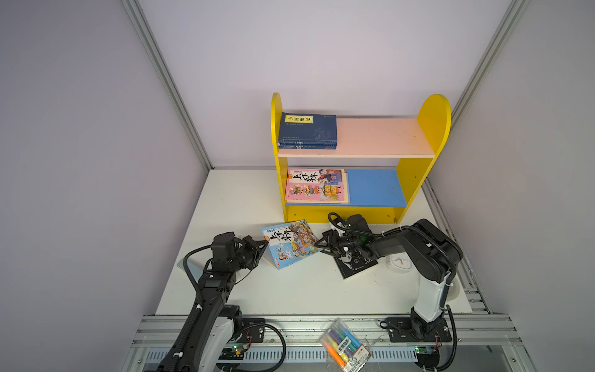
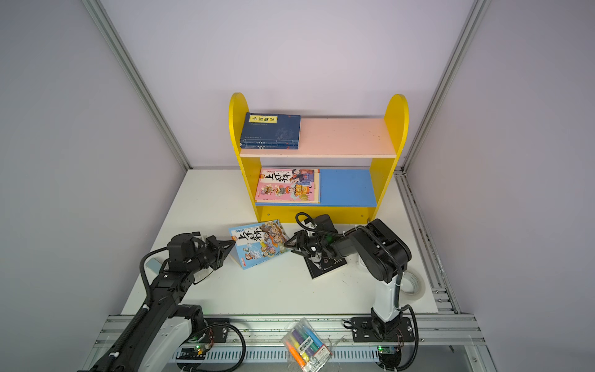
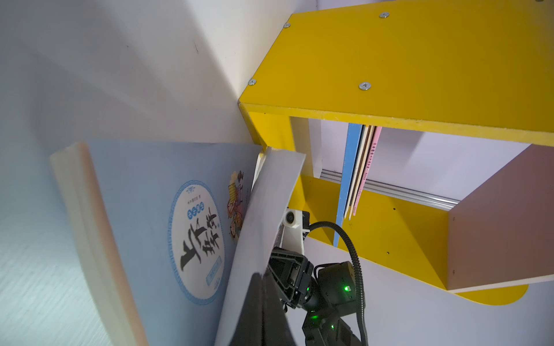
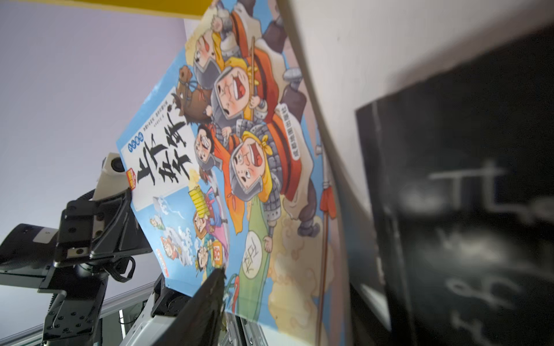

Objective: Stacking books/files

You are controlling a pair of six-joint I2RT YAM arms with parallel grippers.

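Observation:
A blue comic-style book (image 1: 288,245) is raised and tilted above the table, its front cover facing up. My left gripper is shut on a leaf at the book's left side; the white inner face of that leaf (image 3: 262,213) shows in the left wrist view. Below it, a blue title page (image 3: 150,225) and page block sag open. At the book's right edge, my right gripper stands open, with the cover's corner reaching between its fingers. A black book (image 1: 356,266) lies under the right gripper, partly hidden by it.
Behind stands a yellow shelf unit (image 1: 440,124). Dark blue books (image 1: 310,130) lie at left on its pink board; pink books (image 1: 316,186) lie at left on the blue board (image 1: 375,188). Both boards are clear at right. A white clock (image 1: 399,263) sits right of the black book.

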